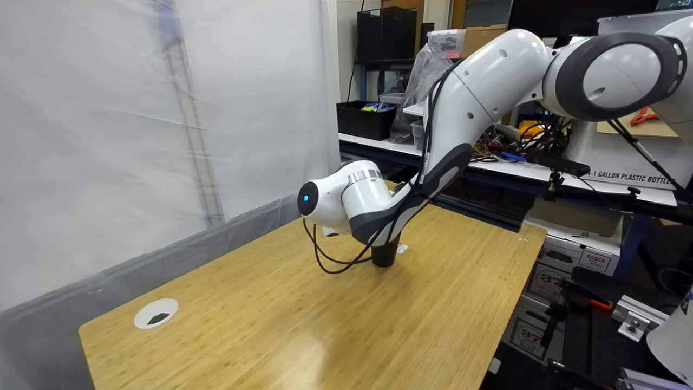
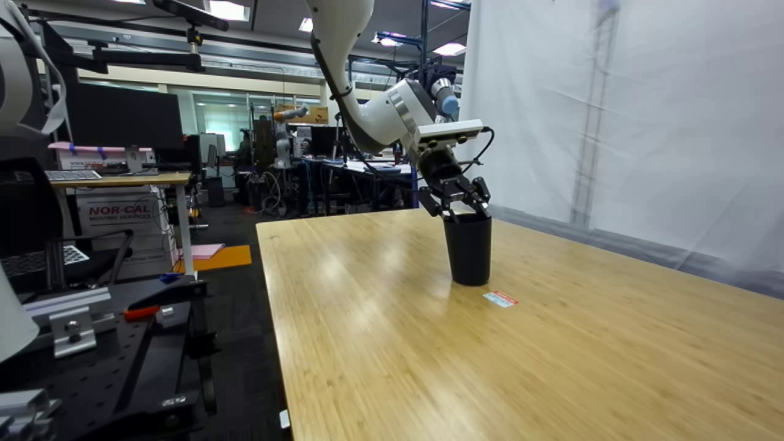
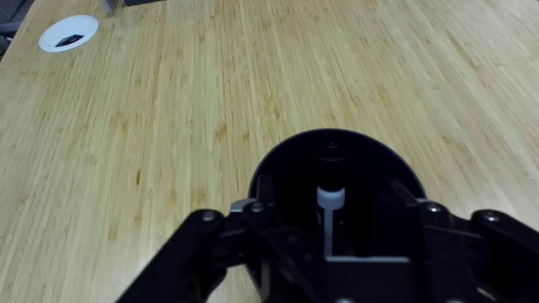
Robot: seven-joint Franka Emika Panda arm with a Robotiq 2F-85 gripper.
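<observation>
A black cup (image 2: 468, 251) stands upright on the wooden table, and its round mouth shows in the wrist view. Over that mouth is my gripper (image 2: 464, 206), tilted and open, with its fingertips apart and seemingly inside the rim. Within the cup, between the fingers, a dark-capped thin object (image 3: 331, 198) with a white band below the cap shows against the dark. In exterior view 1 the arm covers the gripper and the upper part of the cup (image 1: 384, 254).
A small red and white sticker (image 2: 501, 299) lies beside the cup. The table (image 1: 286, 312) is otherwise mostly bare, with a white cable grommet (image 1: 156, 313) near one corner. A pale curtain (image 1: 162, 130) hangs along one edge.
</observation>
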